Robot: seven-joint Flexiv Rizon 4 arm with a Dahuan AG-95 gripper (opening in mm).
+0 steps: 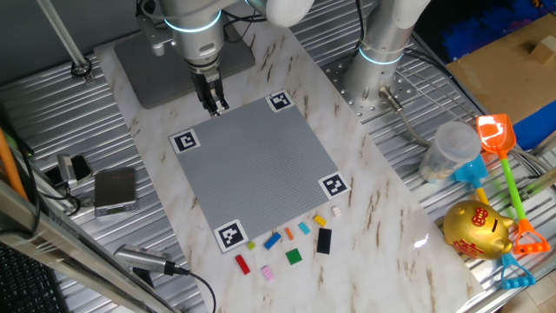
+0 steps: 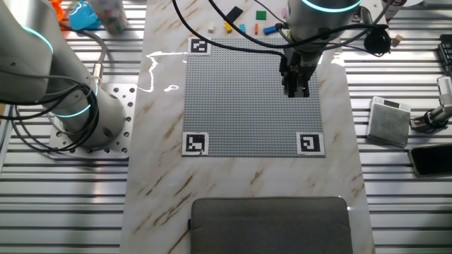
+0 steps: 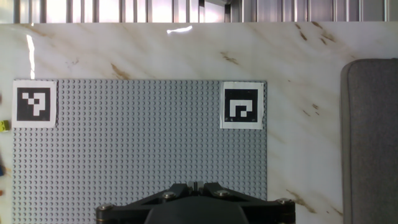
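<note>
My gripper (image 1: 218,110) hangs above the grey studded baseplate (image 1: 252,165), near the edge farthest from the loose bricks. In the wrist view the gripper is shut, its fingertips together and nothing visible between them. The baseplate carries no bricks, only a black-and-white marker at each corner. Beyond its opposite edge lie a red brick (image 1: 242,264), pink brick (image 1: 268,273), lime brick (image 1: 251,245), blue brick (image 1: 272,241), orange brick (image 1: 289,234), green brick (image 1: 294,256), light-blue brick (image 1: 304,228), yellow brick (image 1: 320,221), black piece (image 1: 324,241) and white brick (image 1: 338,211).
A dark grey pad (image 2: 270,226) lies on the marble-patterned table (image 2: 166,169). Off the table stand a clear container (image 1: 450,149), a gold piggy bank (image 1: 476,229) and toy shovels. A small metal box (image 1: 115,190) sits on the opposite side.
</note>
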